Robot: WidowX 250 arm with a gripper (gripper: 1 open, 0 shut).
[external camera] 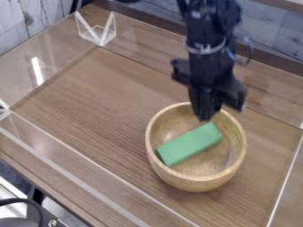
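Note:
A round wooden bowl (213, 173) stands on the wooden table at the lower middle. A green rectangular block (187, 145) lies inside it, set diagonally. The black robot gripper (208, 111) is above the back of the bowl, fingers pointing down, apart from the block. Its fingertips are blurred, and whether they hold anything is hard to make out.
The bare table (71, 133) is clear on the left. A clear plastic object (97, 27) stands at the back left. Dark cables lie at the lower left corner. A wooden back edge runs behind the arm.

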